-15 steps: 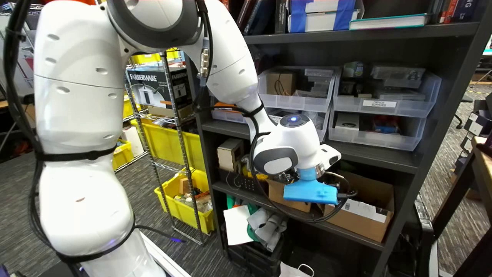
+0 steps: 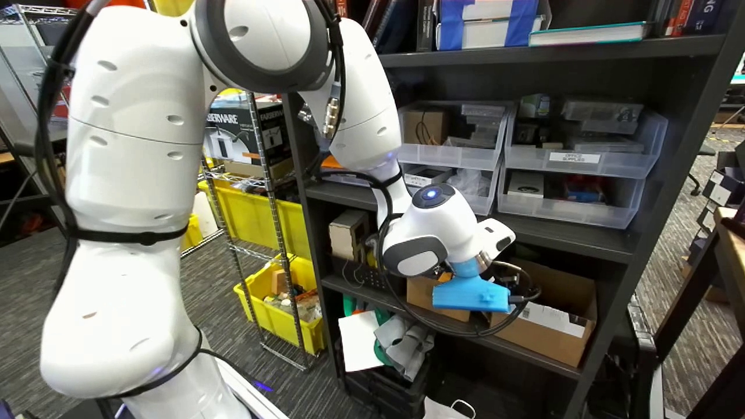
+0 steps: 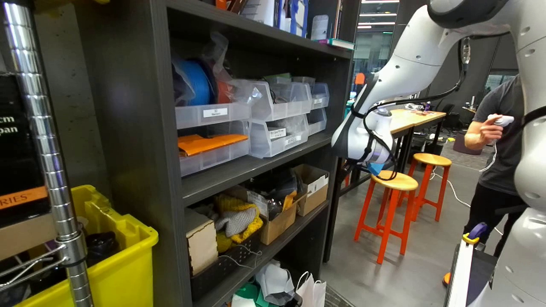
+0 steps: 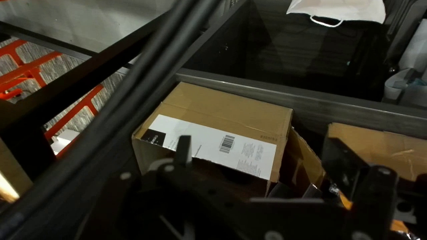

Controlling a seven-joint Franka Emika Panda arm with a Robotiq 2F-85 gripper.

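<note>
My gripper is open in the wrist view, its two dark fingers standing wide apart. Beyond them sits a brown cardboard box (image 4: 236,100) with a white barcode label (image 4: 209,144), and I see nothing held. In exterior view 1 the blue part (image 2: 471,294) at the hand is in front of the lower shelf, between that labelled box (image 2: 534,331) on the right and a smaller carton (image 2: 421,293) on the left. The fingers are hidden there. Exterior view 2 shows the white hand (image 3: 376,140) near the shelf's far end, with the fingers hard to make out.
Clear plastic bins (image 2: 573,157) fill the shelf above. A black bookshelf upright (image 2: 660,174) stands at the right. Below are a paper bag (image 3: 311,291) and grey cloth (image 3: 276,279). Loose cables (image 4: 132,80) cross the wrist view. Stools (image 3: 394,181) and a person (image 3: 504,117) are farther off.
In exterior view 1 the upper and lower arm links have shifted to the right. The hand has dropped slightly, staying in front of the same boxes.
</note>
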